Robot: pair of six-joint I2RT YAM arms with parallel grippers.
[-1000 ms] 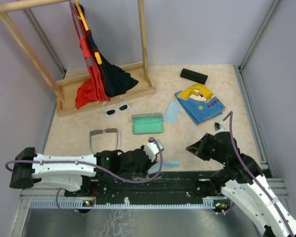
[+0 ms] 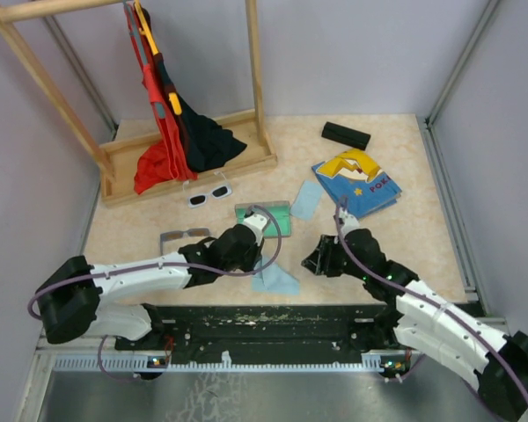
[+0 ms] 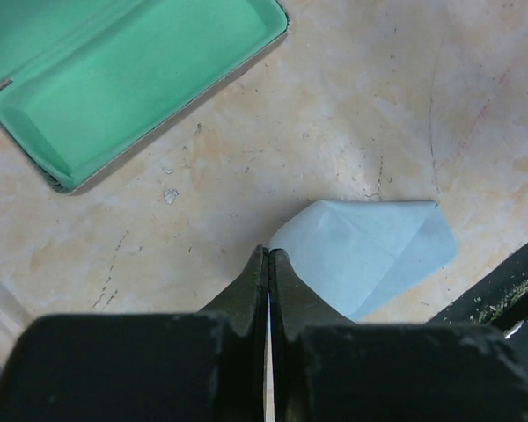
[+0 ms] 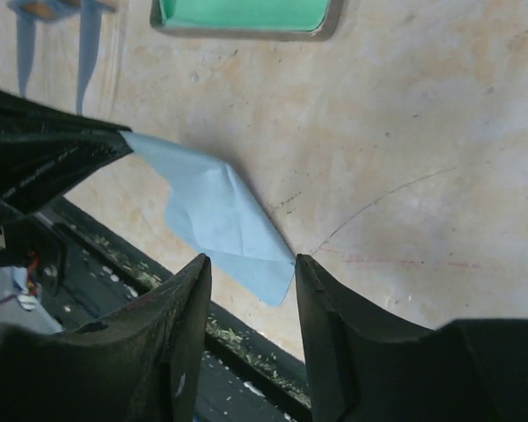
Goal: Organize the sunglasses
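Observation:
A pair of grey-brown sunglasses (image 2: 185, 236) lies on the left of the table, partly covered by my left arm. White-framed sunglasses (image 2: 209, 195) with dark lenses rest farther back. The open green case (image 2: 278, 227) stands mid-table. My left gripper is shut on one corner of a light blue cloth; the right wrist view shows that corner lifted while the rest of the cloth (image 4: 238, 220) hangs or lies lower. My right gripper is part open, with no cloth held between its fingers, near the cloth's opposite corner.
Another pale blue cloth (image 2: 306, 200) lies right of the green case. Behind it are a blue and yellow folded bag (image 2: 359, 182) and a black case (image 2: 346, 134). A wooden rack (image 2: 123, 167) with hanging clothes fills the back left. The front right of the table is clear.
My left gripper has moved back and slightly left, the cloth trailing from it and more of it showing. My right gripper has moved left and back toward the cloth, and its fingers have opened.

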